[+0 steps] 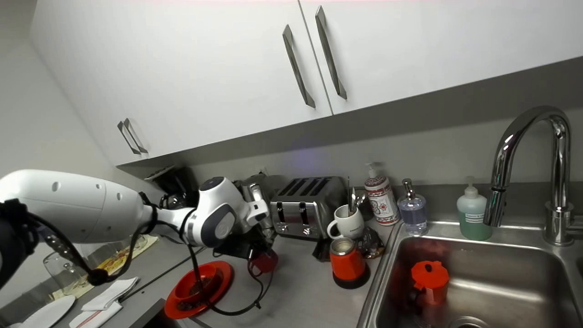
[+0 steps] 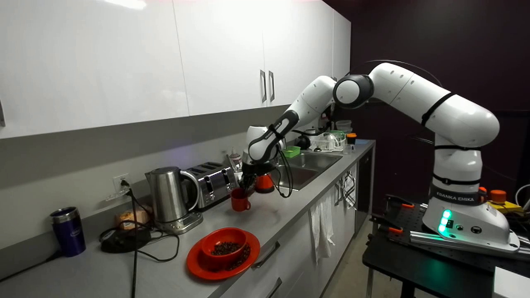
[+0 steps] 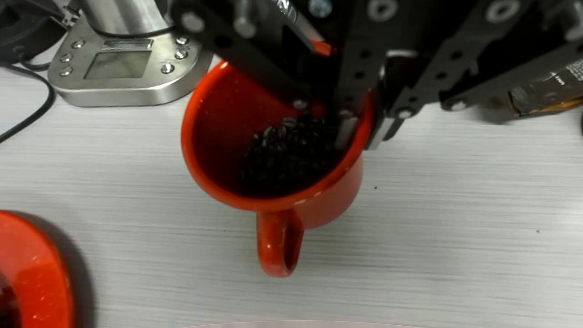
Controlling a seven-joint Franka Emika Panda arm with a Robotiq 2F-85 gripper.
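Observation:
A red mug with dark beans inside fills the middle of the wrist view, its handle toward the bottom. My gripper is shut on the mug's right wall, one finger inside the rim and the other outside. Looking from exterior view 2, the mug is in front of the toaster, under my gripper; whether its base touches the counter, I cannot tell. The arm partly hides the mug in exterior view 1. To the mug's left in the wrist view lies part of a red plate.
A red bowl of beans rests on the red plate. Behind stand the steel kettle and toaster. A red pot base stands near the sink. Cables hang from the arm. Counter in front of the mug is clear.

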